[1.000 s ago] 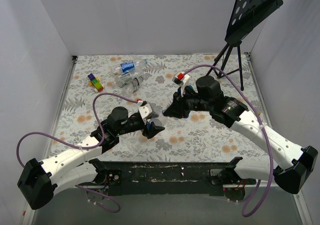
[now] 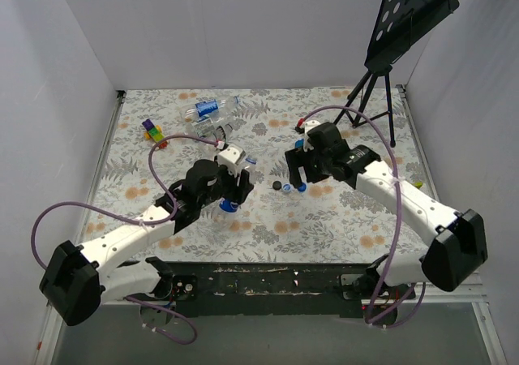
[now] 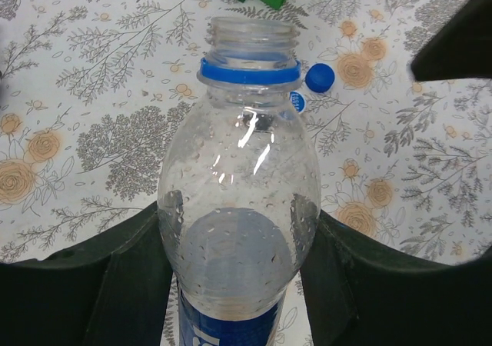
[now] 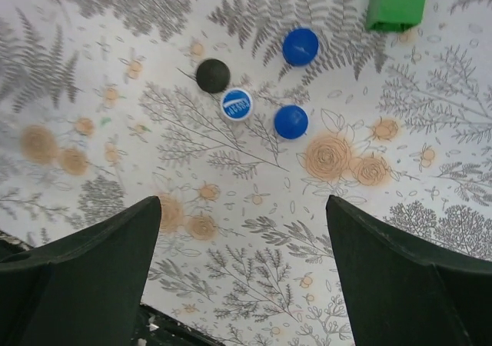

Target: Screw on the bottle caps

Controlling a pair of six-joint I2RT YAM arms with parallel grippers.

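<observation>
A clear bottle (image 3: 238,161) with a blue label is held in my left gripper (image 2: 240,190), which is shut around its body. Its threaded mouth (image 3: 252,34) is bare, with a blue ring below the threads. To the right, my right gripper (image 2: 303,173) hangs open above the table, nothing between its fingers. Ahead of those fingers in the right wrist view lie a blue cap (image 4: 290,121), a white-and-blue cap (image 4: 237,104), a black cap (image 4: 212,76) and, farther off, another blue cap (image 4: 300,47).
Several clear bottles (image 2: 207,109) lie at the back left, beside a stack of coloured blocks (image 2: 152,131). A green block (image 4: 396,4) sits beyond the caps. At the back right stands a black tripod (image 2: 373,97). The front middle of the flowered tabletop is clear.
My right gripper has drawn away from the bottle's mouth, rightward over the caps. The left gripper has shifted slightly left and turned, still holding the bottle.
</observation>
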